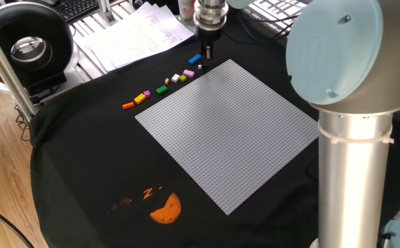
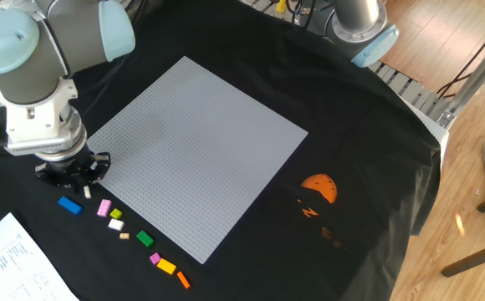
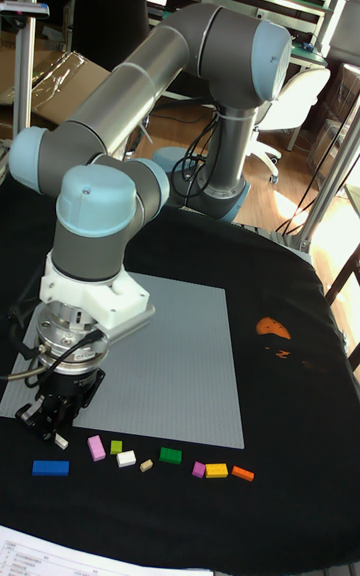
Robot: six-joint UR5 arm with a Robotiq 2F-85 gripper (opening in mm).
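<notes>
A small cream brick (image 2: 87, 191) lies on the black cloth near a corner of the grey baseplate (image 2: 201, 150). My gripper (image 2: 79, 186) points down just beside this brick in exterior view 2. In exterior view 3 the cream brick (image 3: 61, 444) shows at the fingertips of the gripper (image 3: 50, 429). From exterior view 1 the dark gripper (image 1: 206, 60) covers part of the area around the cream brick (image 1: 200, 67). Its dark fingers blend with the cloth, so their spacing and any contact with the brick cannot be made out.
Beside the plate runs a loose row of bricks: blue (image 2: 70, 205), pink (image 2: 104, 207), lime (image 2: 116, 213), white (image 2: 115, 224), tan (image 2: 125, 236), green (image 2: 145, 238), purple (image 2: 155, 259), yellow (image 2: 166, 267) and orange (image 2: 183, 279). The baseplate is bare. Papers (image 1: 134, 38) lie behind the bricks.
</notes>
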